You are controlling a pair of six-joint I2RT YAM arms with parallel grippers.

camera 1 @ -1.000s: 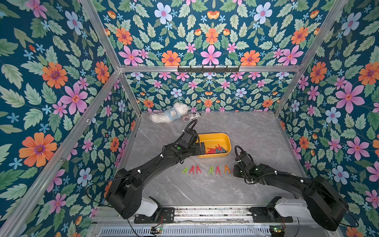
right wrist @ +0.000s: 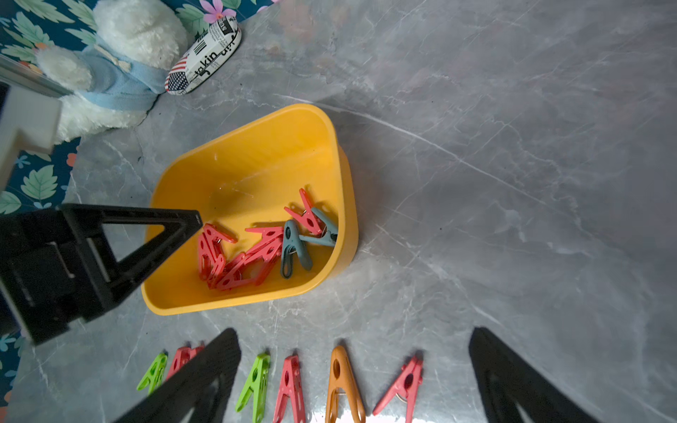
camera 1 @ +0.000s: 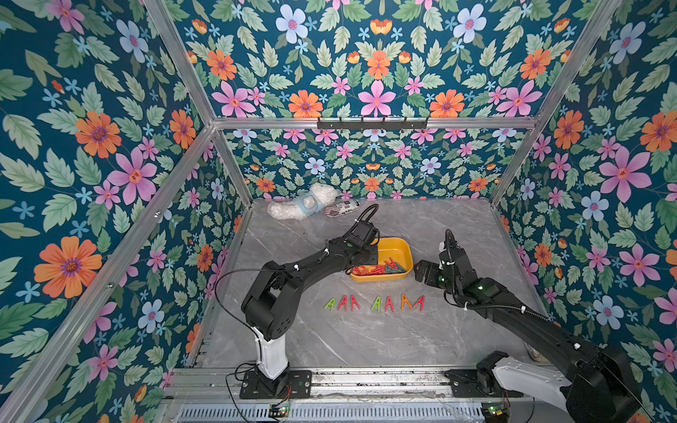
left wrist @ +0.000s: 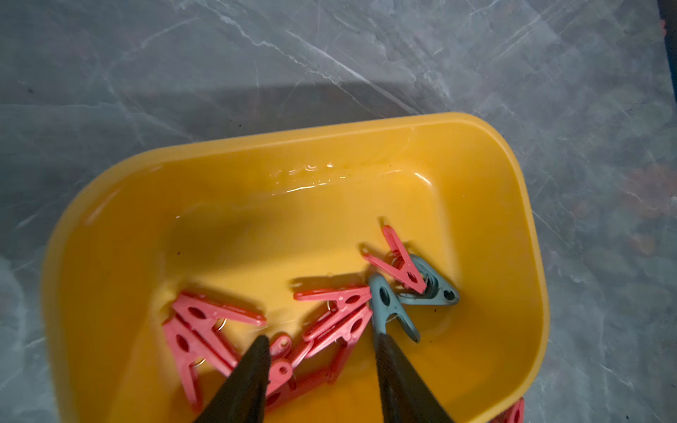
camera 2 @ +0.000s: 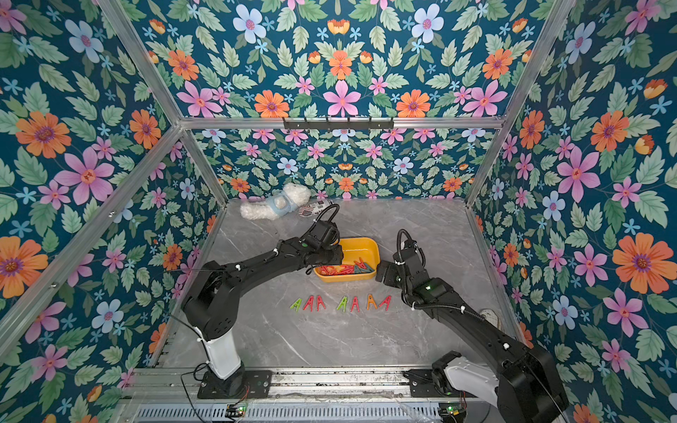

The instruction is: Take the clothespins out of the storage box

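Note:
The yellow storage box (camera 1: 398,246) holds several red clothespins (left wrist: 197,310) and blue-grey ones (left wrist: 391,303), visible in the left wrist view. My left gripper is over the box, its fingers apart with empty space between them, pointing down at the red clothespins. My right gripper stands open to the box's right, nothing held, above the table. A row of loose clothespins, green (right wrist: 257,377), red (right wrist: 289,387) and orange (right wrist: 338,380), lies on the table in front of the box.
A white plush toy (camera 2: 257,208) and a printed item (right wrist: 204,55) lie at the back left against the wall. The grey table (camera 2: 423,232) is clear at the back right.
My left arm has risen and reached further right over the box. My right gripper has moved up and back, uncovering a red clothespin at the right end of the row.

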